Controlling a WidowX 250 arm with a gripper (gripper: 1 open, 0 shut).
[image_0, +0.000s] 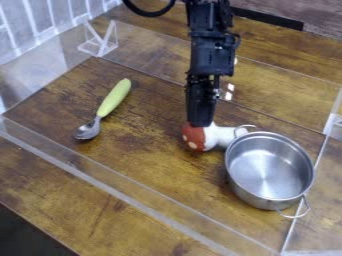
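Note:
My black gripper (202, 113) hangs at the centre, shut, with its tips just above a red and white toy mushroom (201, 137) lying on its side on the wooden table. A steel pot (269, 172) with wire handles stands right beside the mushroom, to its lower right. A spoon with a pale green handle (114, 98) lies on the left.
Clear plastic walls (160, 208) border the work area. The wooden table (120, 170) is bare at the lower left and behind the gripper on the right.

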